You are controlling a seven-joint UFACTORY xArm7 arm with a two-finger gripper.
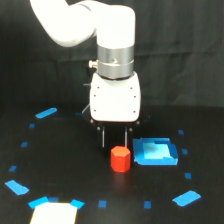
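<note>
A small red block [121, 160] with a many-sided top stands on the black table, near the middle. My gripper [115, 144] hangs just above and behind it, pointing down, with its two dark fingers apart. Nothing shows between them. Just right of the block is a flat square patch of blue tape, which looks paler in the middle.
Blue tape strips mark the table, one at the far left [46, 113], one at the left [16, 187] and one at the right [186, 198]. A pale square item [54, 213] lies at the front left edge. Bare table surrounds the block at left and front.
</note>
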